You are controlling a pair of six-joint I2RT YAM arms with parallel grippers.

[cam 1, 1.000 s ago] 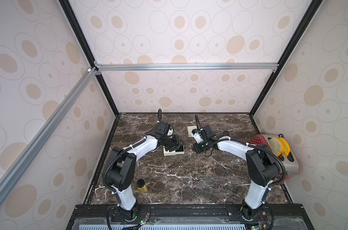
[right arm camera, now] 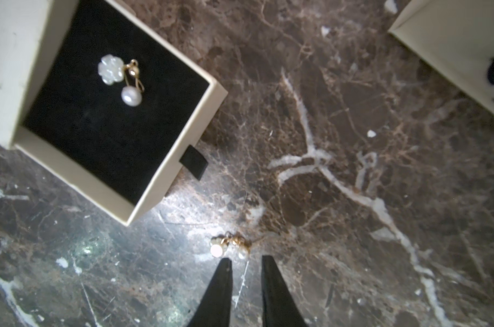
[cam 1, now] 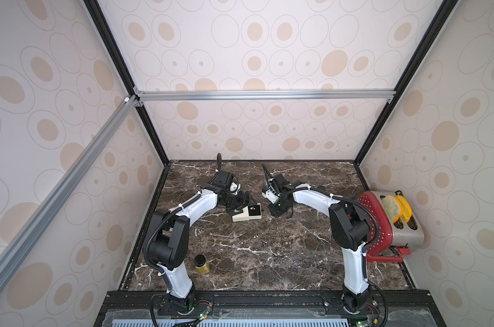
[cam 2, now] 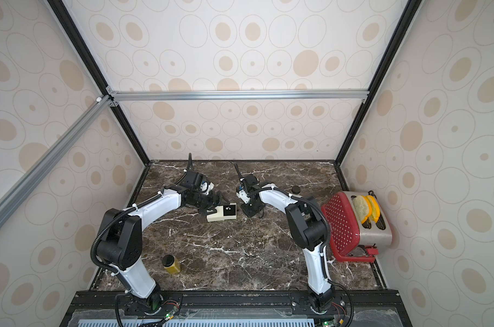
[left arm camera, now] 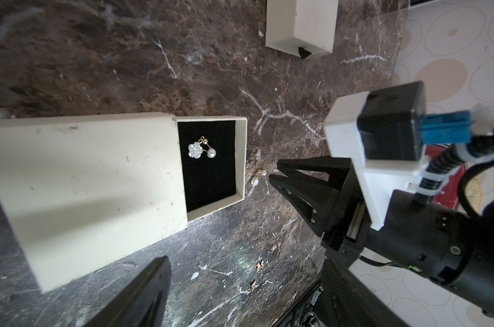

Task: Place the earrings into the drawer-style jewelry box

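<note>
The cream jewelry box (left arm camera: 89,185) has its drawer (right arm camera: 165,169) out, with a white flower earring (right arm camera: 110,69) and pearl on its black lining. Outside the drawer, a pearl-and-gold earring (right arm camera: 229,245) lies on the marble, just beyond the tips of my right gripper; whether anything is between those nearly closed fingers is not visible, and they look shut. Small gold pieces (left arm camera: 259,266) lie farther along the table in the left wrist view. My left gripper hangs over the box with its fingers apart and empty.
A second cream box (left arm camera: 300,24) lies behind the right gripper. A red toaster (cam 1: 375,223) with yellow items stands at the right, a black-lidded jar (cam 1: 201,265) at front left. The front middle of the table is clear.
My right gripper has moved left toward the drawer and the earring beside it. My left arm has shifted slightly left and back over the box.
</note>
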